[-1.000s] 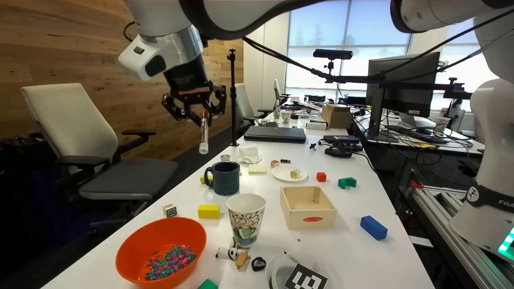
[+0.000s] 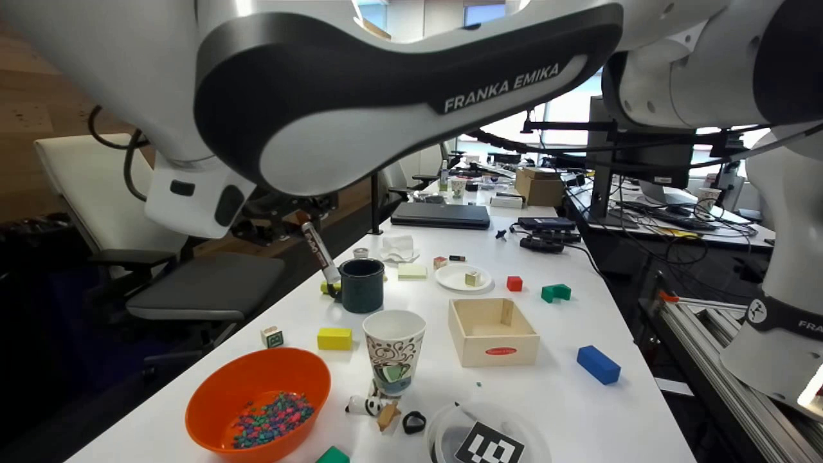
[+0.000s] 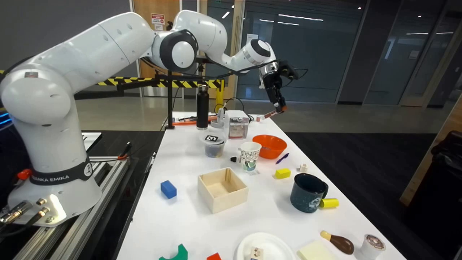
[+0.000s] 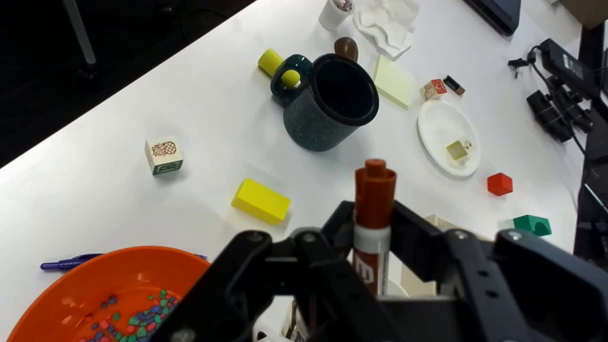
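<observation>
A marker with a white body and brownish-red cap (image 4: 375, 196) is gripped near its cap in the wrist view, with my gripper shut on it. In exterior view 1 the marker (image 2: 321, 254) slants, its free end down and to the right, appearing just in front of or beside the dark mug (image 2: 362, 287). My gripper (image 2: 297, 218) is mostly hidden by the forearm there. From exterior view 2, my gripper (image 3: 280, 109) is high over the table's far end, past the orange bowl (image 3: 269, 146), with the marker (image 3: 270, 114) sticking out sideways.
A patterned paper cup (image 2: 394, 351), an open wooden box (image 2: 494, 339), a yellow block (image 2: 335, 339) and a blue block (image 2: 598, 364) stand on the table. A purple pen (image 3: 282, 158) lies by the bowl. A white plate (image 4: 439, 134) holds a small block. Bare table surrounds the wooden box.
The arm has swung lower and closer to exterior view 1's camera, now covering much of the background. The marker went from nearly upright to tilted and stays held.
</observation>
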